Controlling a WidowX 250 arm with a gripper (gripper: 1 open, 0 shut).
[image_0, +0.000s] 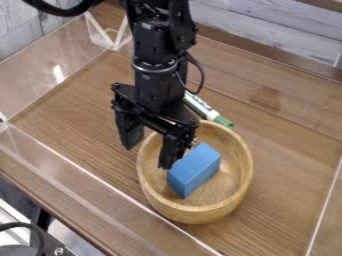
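My black arm reaches down from the top centre. Its gripper (151, 138) stands open over the left rim of a round tan bowl (227, 205), with nothing visible held. A blue block (194, 172) lies in the middle of the bowl, below and right of the fingers.
A green and white marker-like object (211, 115) lies behind the bowl, partly hidden by the arm. The wooden table (67, 120) is clear to the left and right. Black cables run at the lower left corner.
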